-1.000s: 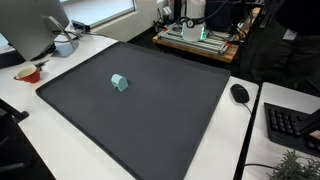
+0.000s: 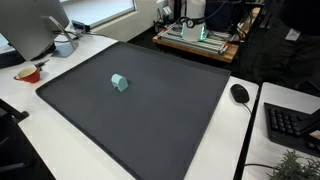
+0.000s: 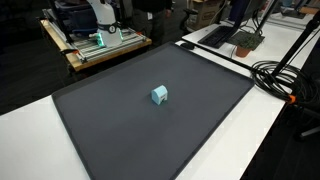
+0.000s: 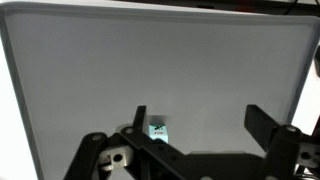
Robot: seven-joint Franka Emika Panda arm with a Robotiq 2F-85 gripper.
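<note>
A small light-blue block with a rounded side lies alone on the dark grey board. In the second exterior view the same block sits near the board's middle. At the bottom of the wrist view its face, with small dark print on it, shows partly behind the gripper's body. My gripper is high above the board, its two dark fingers spread wide apart. Nothing is held between them. Neither exterior view shows the gripper.
The board is otherwise bare. A red cup stands beyond its left edge; a black mouse and a keyboard lie to the right. Coiled black cables rest by the board in the second exterior view.
</note>
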